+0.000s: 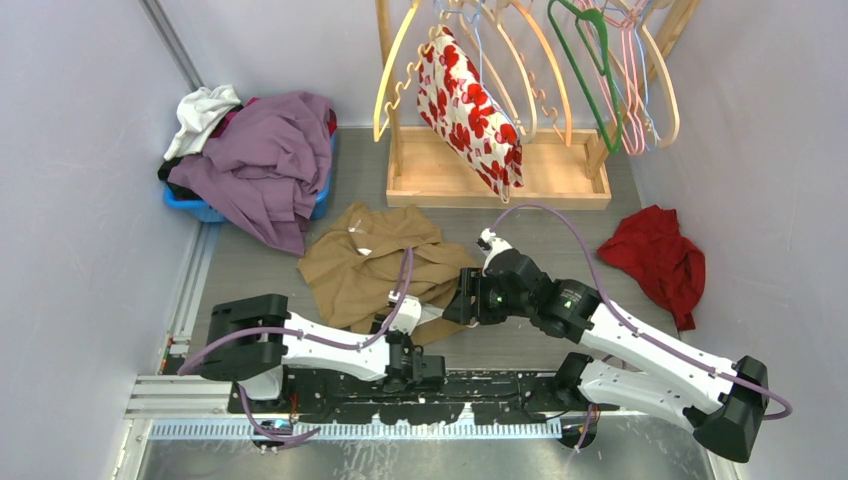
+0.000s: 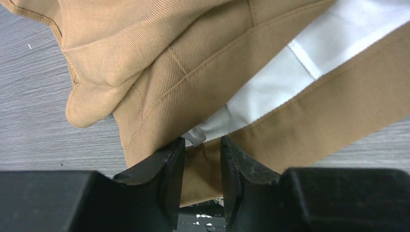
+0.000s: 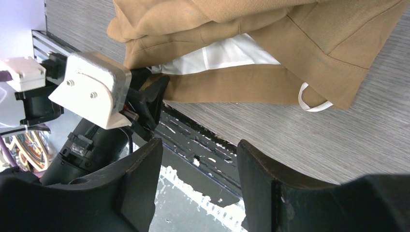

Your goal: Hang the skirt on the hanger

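A brown skirt (image 1: 385, 265) lies crumpled on the grey floor, its waist opening showing a white lining (image 2: 280, 82) in the left wrist view. My left gripper is over the near edge of that opening, fingers part open. One finger (image 2: 175, 159) sits close against the upper fold, and brown cloth shows through the gap; whether it touches is hard to tell. By the skirt's right side, my right gripper stands open, only bare base between its fingers. A small white loop (image 3: 312, 104) hangs at the skirt's right end. Several hangers (image 1: 545, 60) hang on the rack.
A floral cloth (image 1: 470, 110) hangs on the rack above its wooden base (image 1: 560, 165). At the back left, a blue basket (image 1: 200, 210) overflows with clothes. Dark red cloth (image 1: 655, 255) lies at the right, with clear floor between it and the skirt.
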